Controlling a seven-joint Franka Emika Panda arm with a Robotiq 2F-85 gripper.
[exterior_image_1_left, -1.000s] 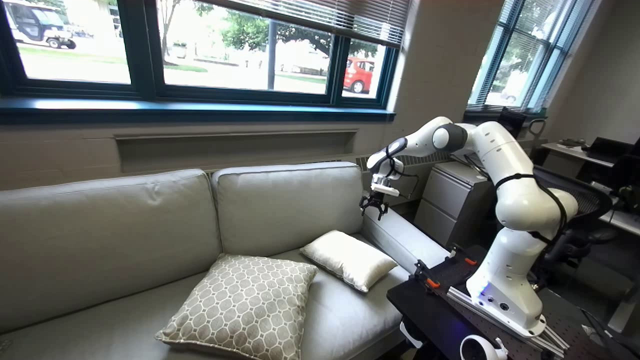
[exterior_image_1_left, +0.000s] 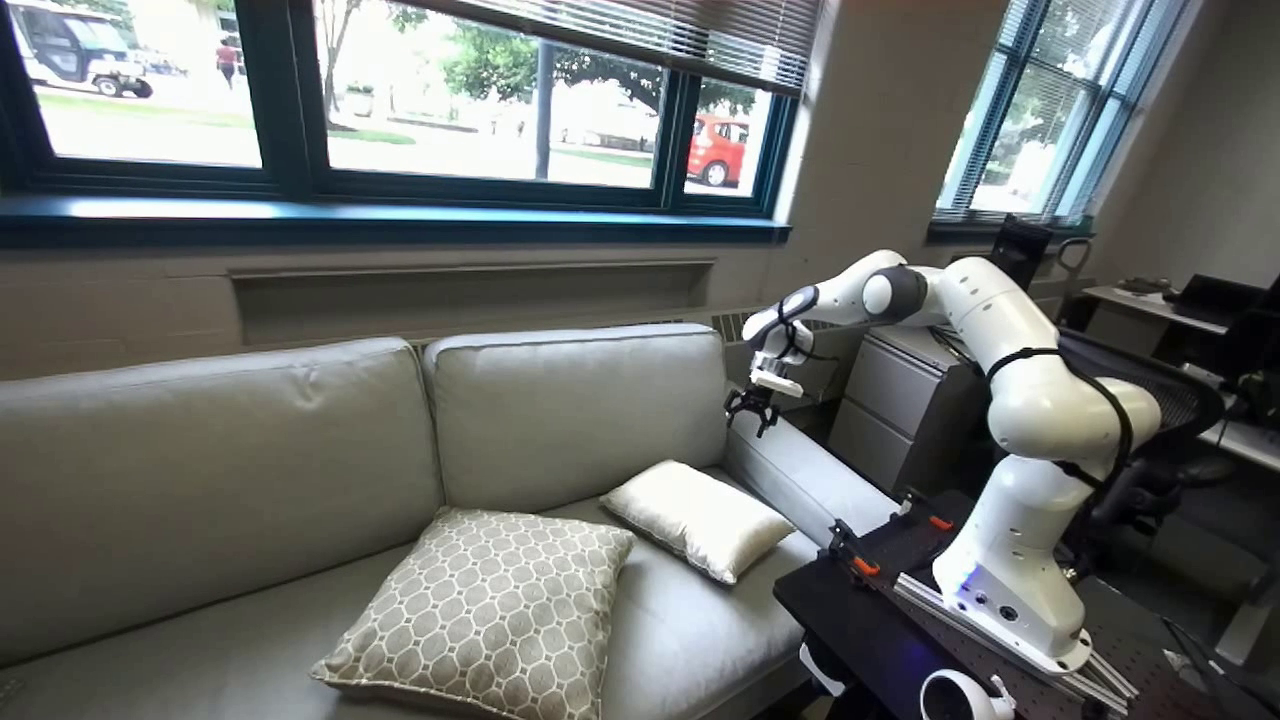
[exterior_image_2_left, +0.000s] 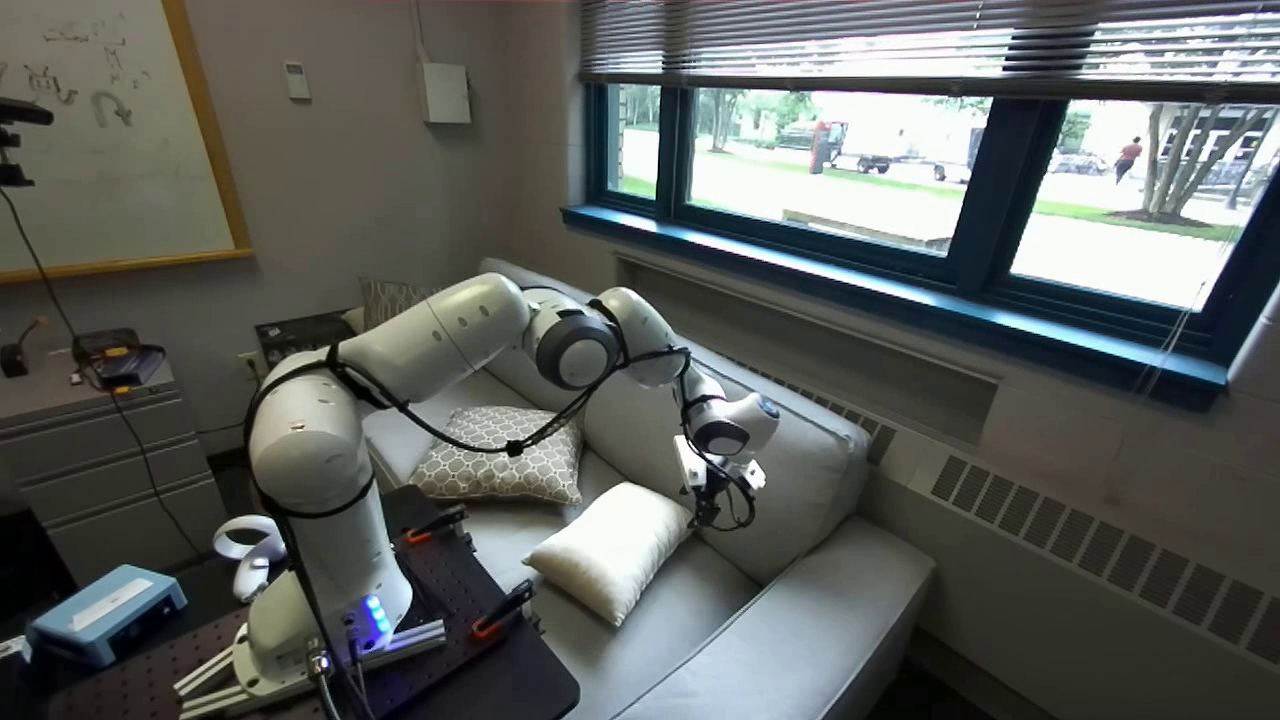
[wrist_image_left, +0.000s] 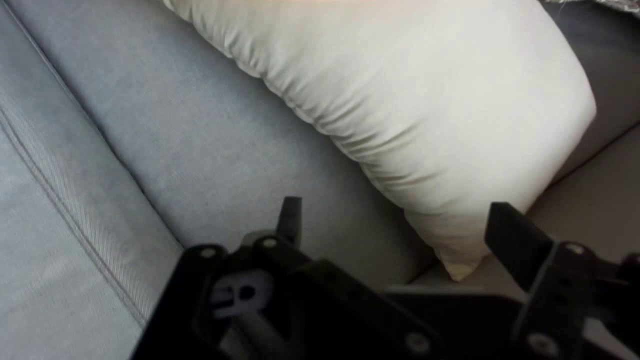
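Observation:
A plain cream pillow (exterior_image_1_left: 698, 518) lies on the right-hand seat of the grey sofa, near its armrest. To its left in exterior view 1 is a larger patterned pillow (exterior_image_1_left: 498, 606) with a honeycomb print. My gripper (exterior_image_1_left: 753, 416) hangs in the air above the sofa's right end, pointing down, apart from both pillows. In the wrist view the two black fingers of the gripper stand wide open with nothing held. Past them, the cream pillow (wrist_image_left: 444, 120) fills the upper right, one corner showing near the right finger (wrist_image_left: 516, 243).
The sofa armrest (exterior_image_2_left: 798, 618) and the back cushion (exterior_image_1_left: 576, 414) border the seat. My arm's base stands on a black table (exterior_image_1_left: 846, 618) with orange-tipped clamps (exterior_image_1_left: 864, 564) at its edge. Bare seat shows between pillow and armrest (wrist_image_left: 198, 150).
My gripper has shifted very slightly to the right in exterior view 1, and the arm's upper joints sit a little lower. Both pillows are where they were.

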